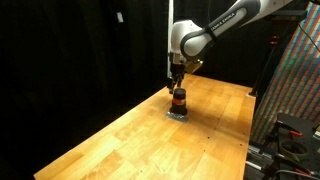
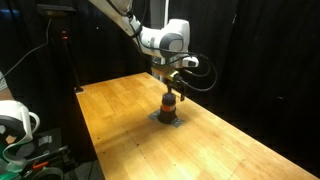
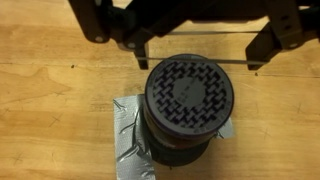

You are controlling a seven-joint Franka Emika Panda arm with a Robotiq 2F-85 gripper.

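Observation:
A dark cylinder with an orange band (image 1: 178,103) stands upright on the wooden table. From above, in the wrist view, the round top of the cylinder (image 3: 189,95) shows a woven pattern. Grey tape (image 3: 132,140) lies on the table around its base. My gripper is open, its fingers spread wider than the cylinder's top and a thin band stretched between them. In the wrist view the cylinder sits below the line of the fingertips, not centred between them. Exterior view 2 has the gripper (image 2: 173,88) just above the cylinder (image 2: 168,112).
The wooden table (image 1: 125,140) is otherwise bare, with free room on every side of the cylinder. Black curtains hang behind it. A dark chair-like object (image 1: 292,145) stands off the table's right edge in exterior view 1.

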